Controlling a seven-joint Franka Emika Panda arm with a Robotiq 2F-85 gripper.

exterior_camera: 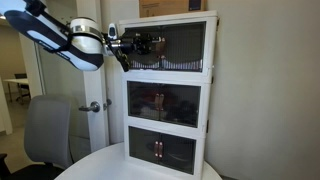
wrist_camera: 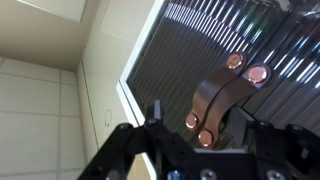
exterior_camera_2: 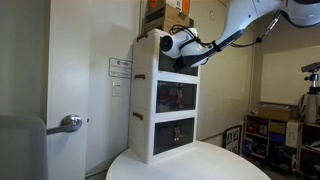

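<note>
A white three-tier cabinet [exterior_camera: 168,130] with dark double doors stands on a round table. In front of its top tier is my gripper, fingers apart. Two brown leather handles with copper rivets fill the middle of the wrist view: a left handle [wrist_camera: 207,97] and a right handle [wrist_camera: 232,98]. Their lower ends lie between my fingers, as seen from the wrist; whether either finger touches them, I cannot tell. The top doors [wrist_camera: 180,55] look shut. From the side, the robot arm [exterior_camera_2: 238,22] hides part of the top tier.
Cardboard boxes [exterior_camera_2: 168,18] sit on top of the cabinet, close to the arm. The white round table [exterior_camera_2: 195,163] is bare in front of it. A grey chair [exterior_camera: 47,130] stands at the left.
</note>
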